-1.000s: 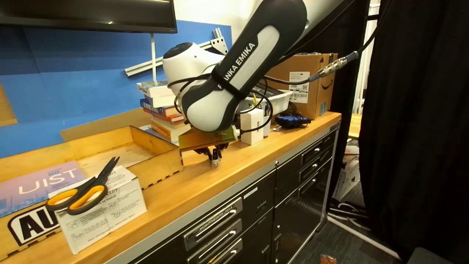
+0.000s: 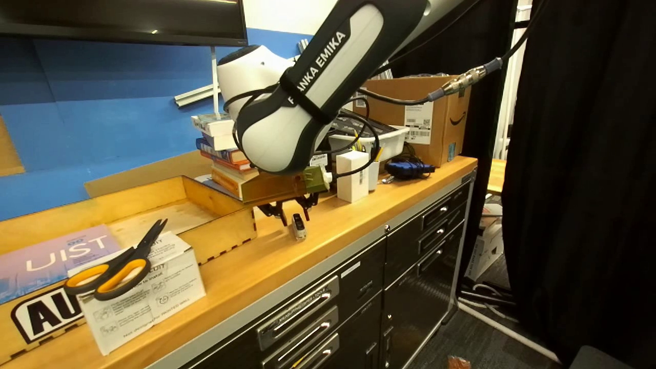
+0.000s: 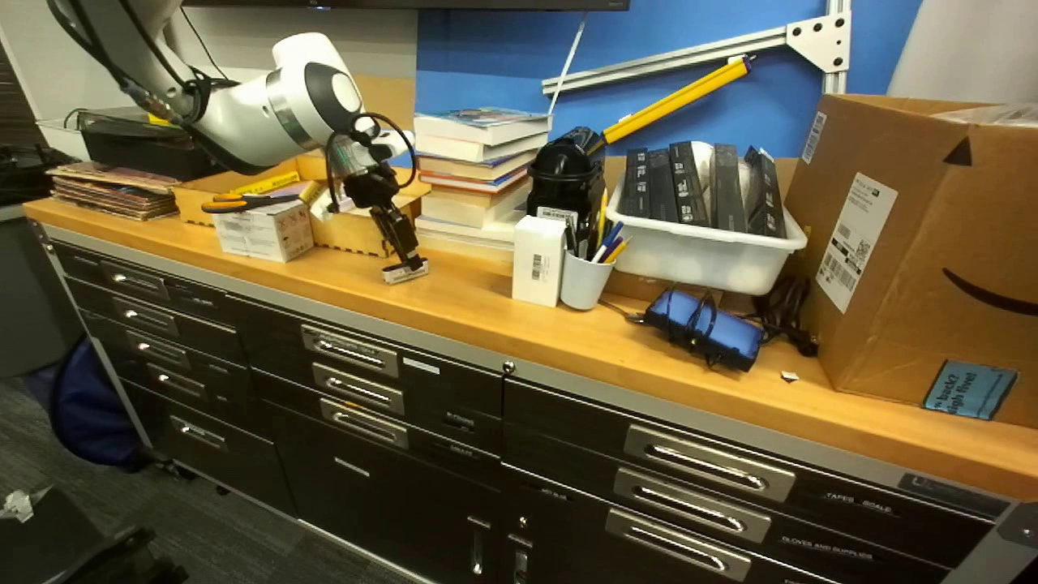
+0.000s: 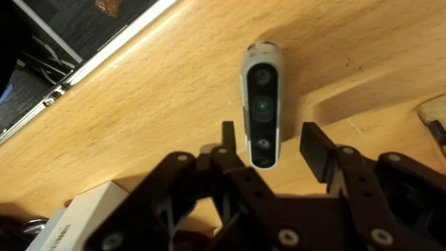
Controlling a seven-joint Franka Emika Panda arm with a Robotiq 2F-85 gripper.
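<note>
A small silver camera bar (image 4: 262,104) with a black lens face lies on the wooden bench; in the wrist view its lower end reaches between the tips of my gripper. The two black fingers stand apart, with visible wood on either side of the bar, so the gripper is open. In exterior view 1 the bar (image 2: 298,227) sits just below the fingertips. From the other side, the gripper (image 3: 409,264) appears close above the bar (image 3: 405,272); whether they touch is unclear there.
A white upright box (image 3: 537,261) and a pen cup (image 3: 585,282) stand to one side. Opposite are a carton with scissors (image 2: 126,267) on it and an open wooden tray (image 2: 218,230). Books (image 3: 477,180) are stacked behind. Bare bench extends towards the front edge.
The arm has shifted left and slightly up in exterior view 1. The camera bar, earlier mostly upright-looking between the fingers, now shows its face more, tilted below them.
</note>
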